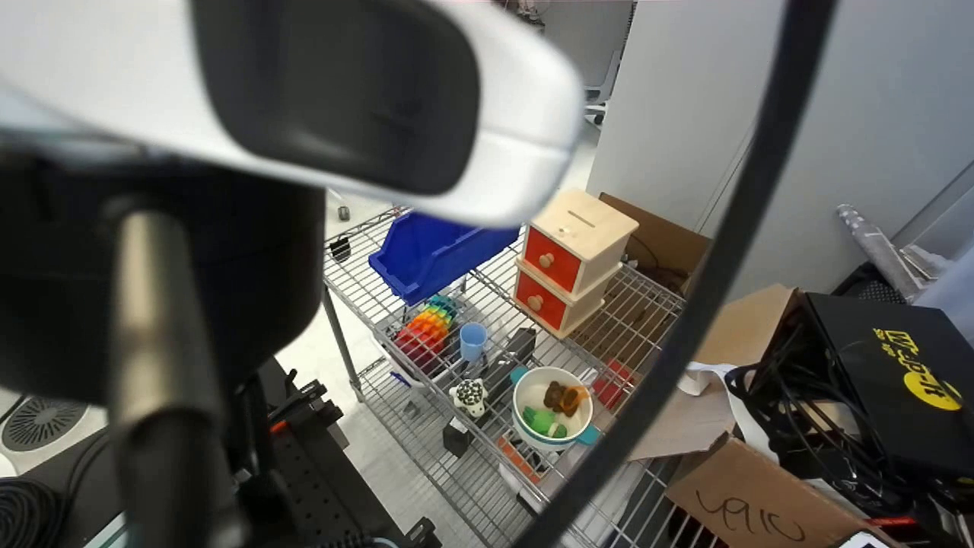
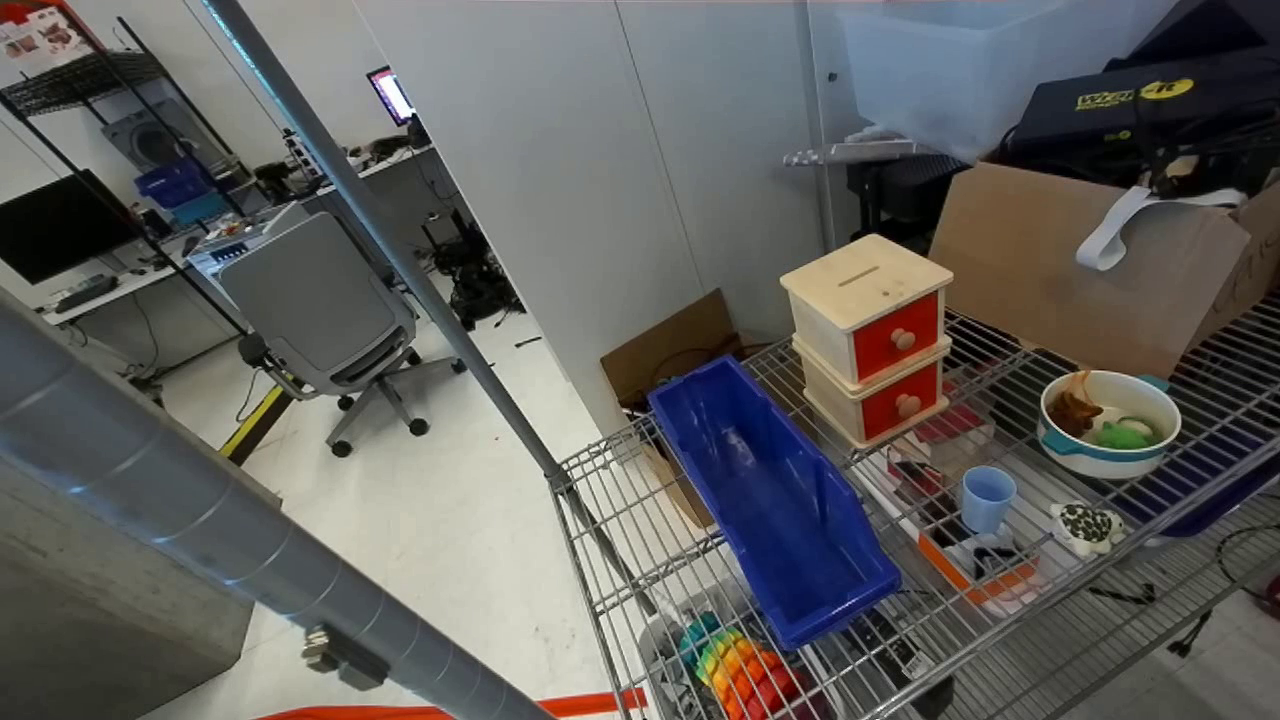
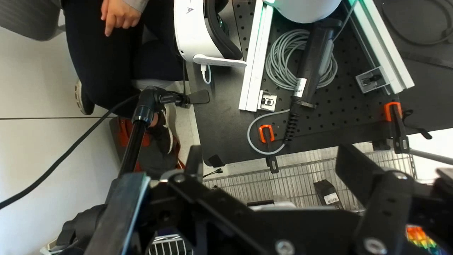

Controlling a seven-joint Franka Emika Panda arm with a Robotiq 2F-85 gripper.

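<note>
In the wrist view my gripper is open, its two dark fingers wide apart with nothing between them, above the edge of a black table (image 3: 225, 140). The blurred white and black arm (image 1: 520, 109) fills the upper left of exterior view 1. On the wire shelf are a blue bin (image 2: 768, 492), empty, and two stacked wooden boxes (image 2: 866, 300) with red drawers, both shut. A light blue cup (image 2: 986, 499), a spotted toy (image 2: 1086, 528) and a white bowl (image 2: 1110, 456) stand to their right. Brown and green items lie inside the bowl.
A rainbow-coloured object (image 2: 744, 672) shows at the shelf's near end. Cardboard boxes (image 1: 749, 498) stand along one side of the shelf. A thick black cable crosses exterior view 1. In the wrist view, a person's hand (image 3: 121, 15) and a headset (image 3: 208, 34) are near the table.
</note>
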